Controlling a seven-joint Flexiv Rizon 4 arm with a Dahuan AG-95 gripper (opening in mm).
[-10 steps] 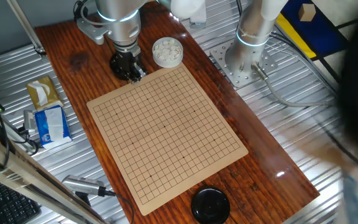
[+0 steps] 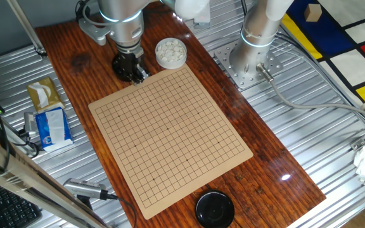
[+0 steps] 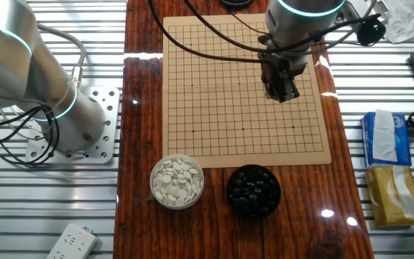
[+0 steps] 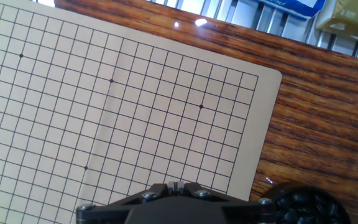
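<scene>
A bare Go board (image 2: 170, 139) lies on the brown wooden table, with no stones on its grid. My gripper (image 2: 142, 80) hangs over the board's edge on the side where the stone bowls stand. In the wrist view, the gripper has its fingertips together at the bottom edge, with nothing showing between them. A white bowl (image 3: 155, 188) full of white stones stands beside the board. Next to it, a black bowl (image 3: 233, 194) holds black stones; exterior view 1 shows it partly hidden behind the gripper, and the wrist view cuts it off.
An empty black dish (image 2: 215, 209) sits past the board's opposite edge. Blue (image 2: 54, 128) and gold (image 2: 45, 95) tissue packs lie off the table on the slatted metal surface. Loose cables hang across the arm in exterior view 2. Bare wood (image 3: 185, 234) extends beyond the bowls.
A dark-haired person's head at the right edge of exterior view 1 one second ago has left the view. The arm, board and bowls look unmoved.
</scene>
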